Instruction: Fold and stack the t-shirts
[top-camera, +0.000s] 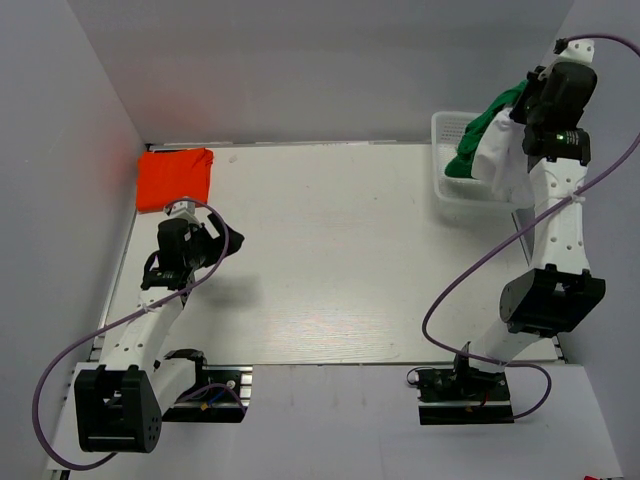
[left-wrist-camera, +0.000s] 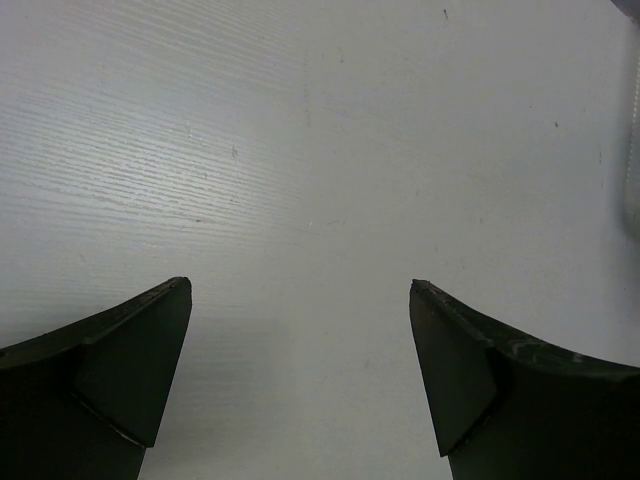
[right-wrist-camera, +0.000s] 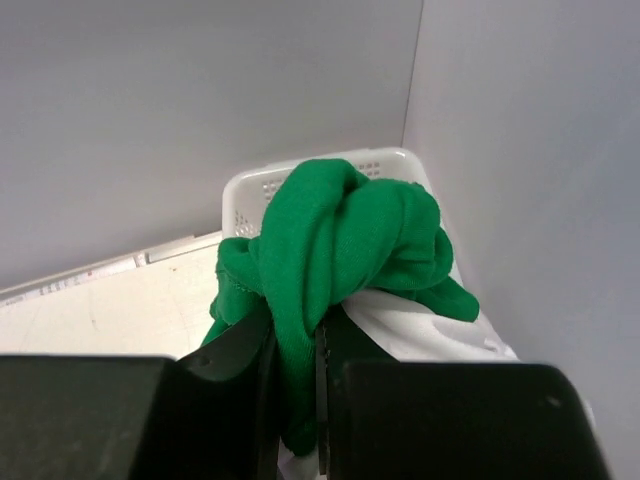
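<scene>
High over the white basket (top-camera: 440, 185), my right gripper is closed around bunched green cloth (right-wrist-camera: 320, 230), a t-shirt. White cloth (top-camera: 502, 155) hangs along with it below the gripper in the top view; how it is caught is hidden. Over on the left, a flat, folded orange-red t-shirt (top-camera: 175, 180) lies at the table's back left corner. My left gripper is open above bare table, in front of that shirt and to its right, with nothing between its fingers.
The basket stands at the back right, close to the grey walls (right-wrist-camera: 540, 200). The middle of the white table (top-camera: 325, 250) is clear. A purple cable (top-camera: 500, 245) loops along the right arm.
</scene>
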